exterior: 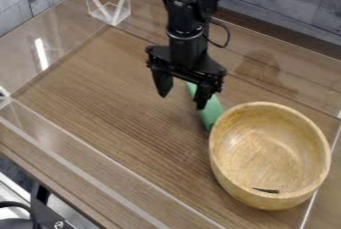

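My black gripper (186, 82) hangs low over the middle of the wooden table (94, 114), open, its two fingers spread apart. A green object (208, 110) lies on the table just behind and right of the fingers, partly hidden by the gripper; whether they touch it I cannot tell. A large yellowish bowl (266, 151) sits to the lower right, beside the green object's near end.
A clear plastic item (107, 4) stands at the back left. The left half and front of the table are bare. The table's edge shows at the bottom left.
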